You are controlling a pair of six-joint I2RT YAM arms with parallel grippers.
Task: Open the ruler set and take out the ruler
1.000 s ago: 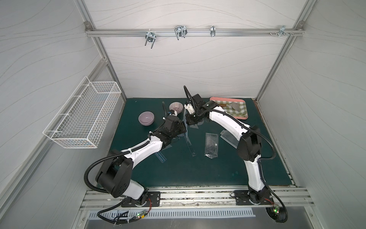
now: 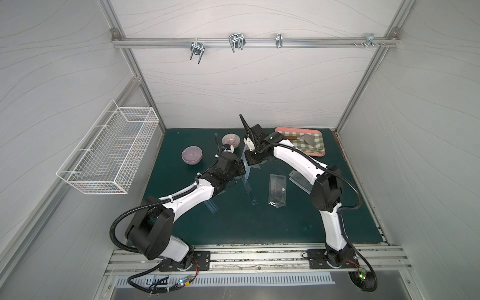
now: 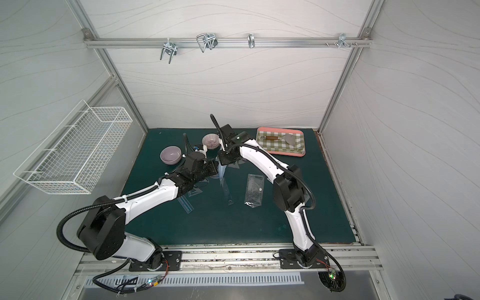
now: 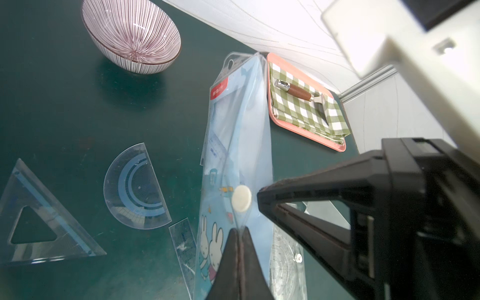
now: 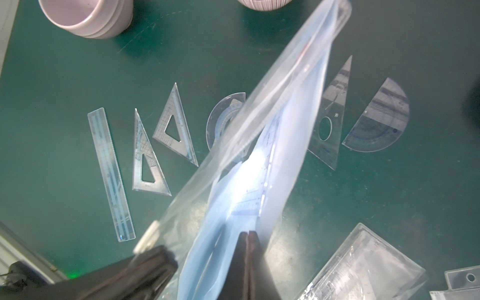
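Observation:
A blue-and-clear ruler pouch (image 4: 245, 130) with rabbit pictures stands on edge between my grippers. My left gripper is shut on its clear side, just below the white snap button (image 4: 242, 198). On the blue side, my right gripper is shut on the thin sheet. A gap shows between the clear film (image 5: 270, 100) and the blue sheet (image 5: 300, 145). Inside the pouch lies a clear ruler piece with blue scale marks (image 5: 260, 192). The top views hide both sets of fingertips behind the arms.
On the green table lie a straight ruler (image 5: 111, 172), set squares (image 5: 145, 175) and protractors (image 5: 385, 120). A clear pouch (image 2: 277, 190) is at right. Two bowls (image 2: 192, 155) and a pink tray (image 2: 322, 150) stand at the back. The table's front is clear.
My right gripper has shifted slightly toward the front. The pouch between the grippers looks a little wider in the top left view. The left arm has barely moved.

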